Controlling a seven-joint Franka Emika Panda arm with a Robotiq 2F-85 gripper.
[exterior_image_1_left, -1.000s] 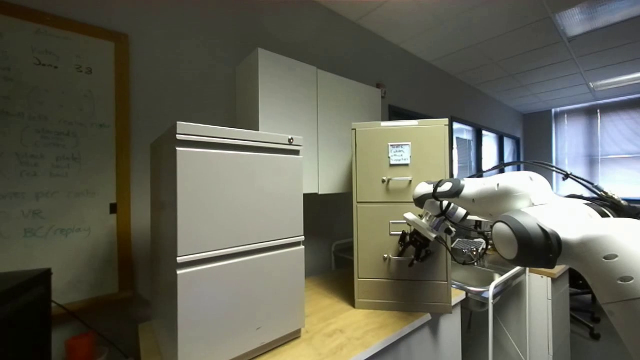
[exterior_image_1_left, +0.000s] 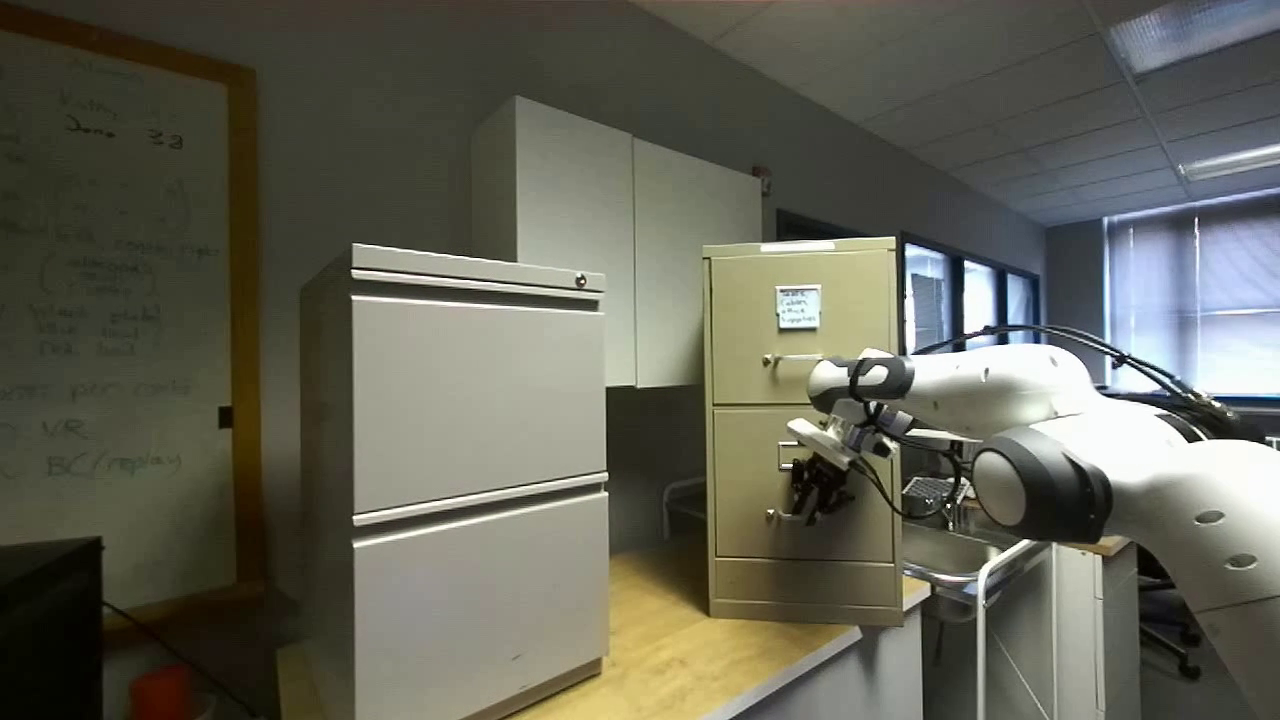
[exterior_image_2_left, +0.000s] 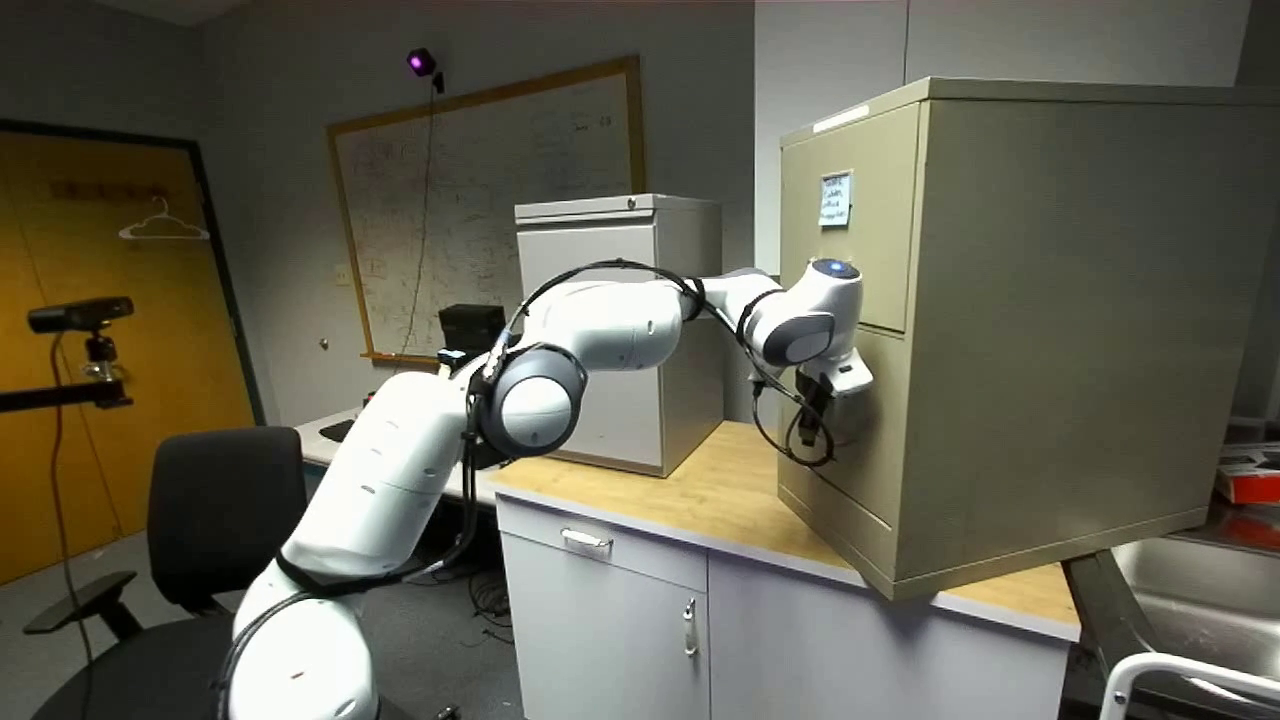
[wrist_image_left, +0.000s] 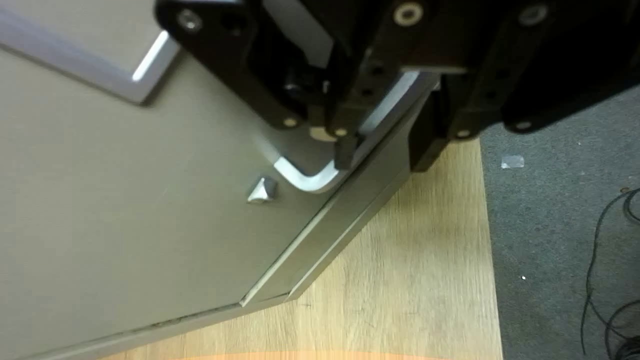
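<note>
The lower drawer (exterior_image_1_left: 744, 480) of the tan filing cabinet (exterior_image_1_left: 801, 264) is closed. In the wrist view its silver handle (wrist_image_left: 312, 182) runs upward and right behind my gripper. My gripper is partly open, with a clear gap between its fingers. One finger (wrist_image_left: 345, 151) overlaps the handle bar in this view; the other (wrist_image_left: 424, 141) is on the outer side, in front of the drawer's lower edge. Whether either touches the bar, I cannot tell. A small silver latch (wrist_image_left: 262, 189) sits beside the handle's end. In exterior view 2 the arm partly hides the gripper.
The cabinet rests on a wooden counter (exterior_image_2_left: 720, 480). A grey two-drawer cabinet (exterior_image_1_left: 480, 408) stands to its left in exterior view 1, with bare counter between them. A sink (exterior_image_2_left: 1200, 600) lies on the cabinet's other side.
The arm and gripper have moved left in exterior view 1, closer to the lower drawer's handle. The fingers look less widely spread than before. The drawers have not moved.
</note>
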